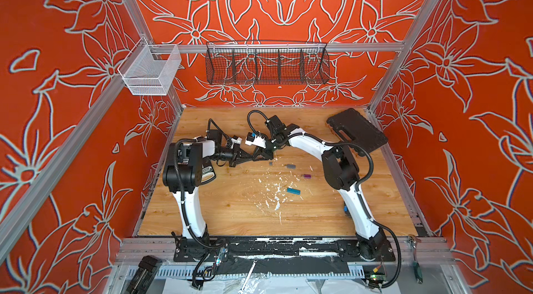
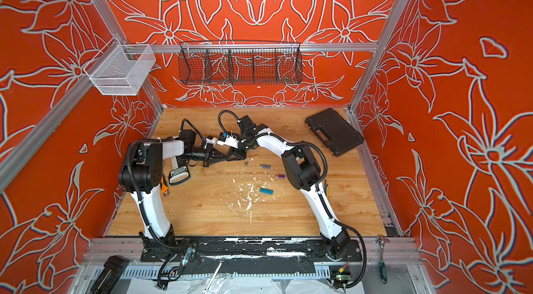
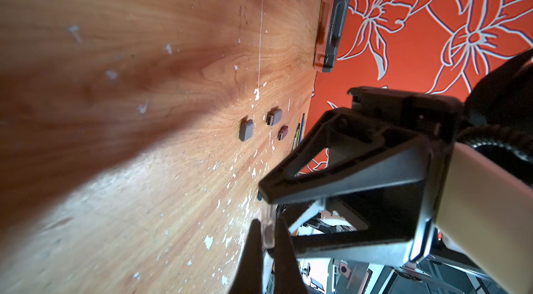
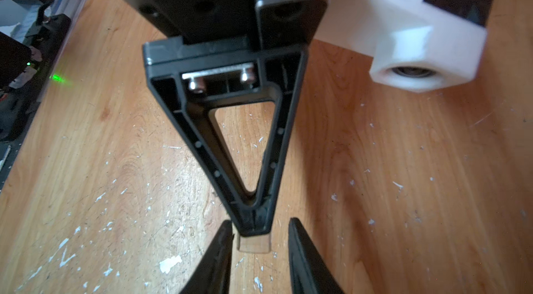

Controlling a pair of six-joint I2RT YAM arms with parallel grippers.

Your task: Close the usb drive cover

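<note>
My two grippers meet above the back-left middle of the table, left gripper (image 1: pixel 248 157) and right gripper (image 2: pixel 235 155) overlapping in both top views. Grey pieces (image 3: pixel 246 130), a purple drive (image 1: pixel 307 176) and a teal one (image 1: pixel 293 190) lie apart on the wood. In the left wrist view the left fingertips show plainly in front of the other gripper's fingers; they look shut. In the right wrist view the right fingers (image 4: pixel 302 252) stand part open, with a small pale block (image 4: pixel 253 243) seen behind their gap; whether it is held is unclear.
A black case (image 1: pixel 357 130) lies at the back right. Tools lie beside the left arm. A wire basket (image 1: pixel 267 63) and a white basket (image 1: pixel 150 72) hang above. The front middle of the table is clear apart from white flakes.
</note>
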